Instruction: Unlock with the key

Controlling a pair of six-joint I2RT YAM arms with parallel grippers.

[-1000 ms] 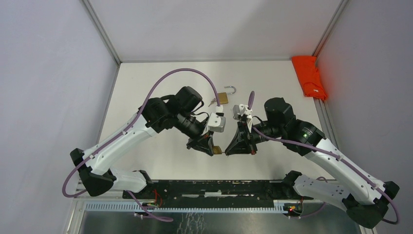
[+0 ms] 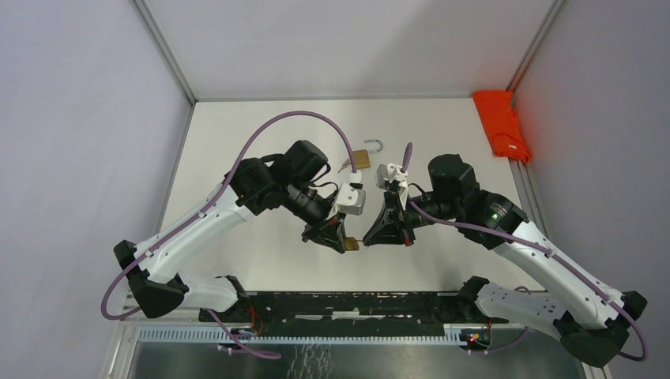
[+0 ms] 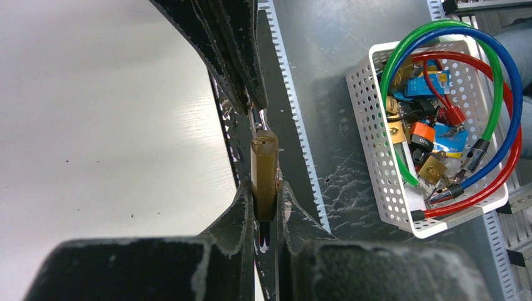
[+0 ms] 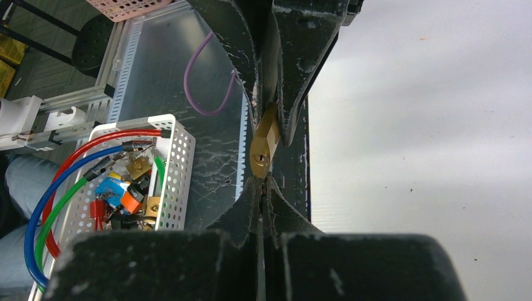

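A brass padlock (image 3: pixel 264 172) is gripped by my left gripper (image 2: pixel 346 244), whose fingers stand on both sides of its body. Facing it in the top view, my right gripper (image 2: pixel 365 242) is shut. Thin silvery metal of the key (image 3: pixel 253 120) shows between the right fingertips and the lock's end in the left wrist view. The right wrist view has the padlock's keyhole face (image 4: pixel 260 158) towards the camera, straight ahead of the right fingertips. The key reaches that face; whether it sits inside the keyhole I cannot tell. The fingers hide most of the key.
Farther back on the white table lies a second padlock (image 2: pixel 362 159), its shackle (image 2: pixel 374 142) beside it and a key (image 2: pixel 344 166) at its left. Orange cloth (image 2: pixel 502 126) rests at the right edge. A white basket (image 3: pixel 370 138) of locks stands past the front edge.
My right gripper has shifted slightly away from the table's front edge and a little left, closer to the padlock. The left arm and the padlock look almost unmoved.
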